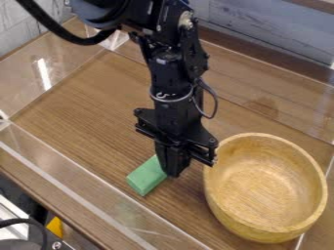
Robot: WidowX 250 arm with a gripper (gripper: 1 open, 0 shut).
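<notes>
The black robot gripper (174,148) points down over the wooden table, just above the upper end of a green block (148,178) that lies left of the yellow bowl. The gripper looks shut, and nothing shows between its fingers, though their tips partly hide the block's far end.
A large yellow bowl (263,207) stands at the right, close beside the gripper. The table (72,116) is clear to the left and behind. A clear plastic wall runs along the left edge, and a small yellow object (55,225) shows at the lower left.
</notes>
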